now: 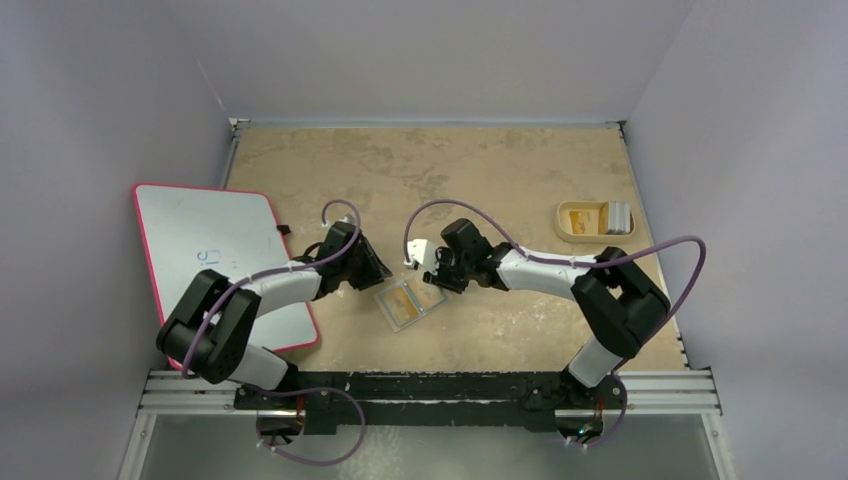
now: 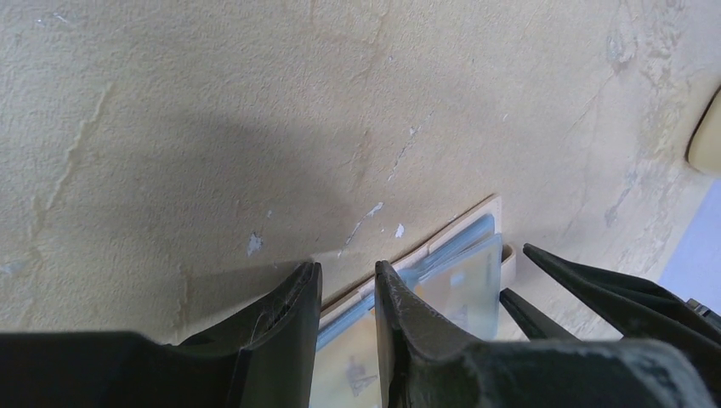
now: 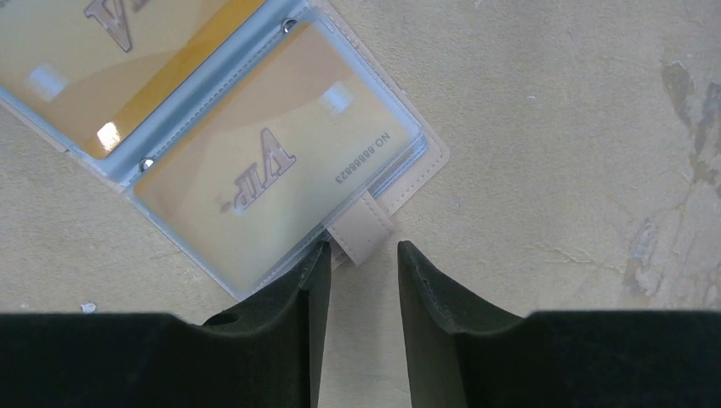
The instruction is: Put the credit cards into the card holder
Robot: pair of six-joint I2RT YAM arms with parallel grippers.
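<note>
The card holder [image 1: 398, 307] lies unfolded on the table, with a gold card in each of its two clear pockets. In the right wrist view, a pale tab [image 3: 360, 228] sticks out from the edge of one gold card's pocket [image 3: 276, 157]. My right gripper is open at that edge; its left finger [image 3: 316, 276] is close by the tab, and whether they touch I cannot tell. My left gripper stands part open beside the holder's far left edge, nothing seen held. In the left wrist view its fingers hide part of the holder [image 2: 451, 276].
A tan tray [image 1: 567, 233] at the right back holds a gold card [image 1: 580, 220] and a stack of pale cards [image 1: 616, 217]. A whiteboard [image 1: 190, 240] lies on the left. The back of the table is clear.
</note>
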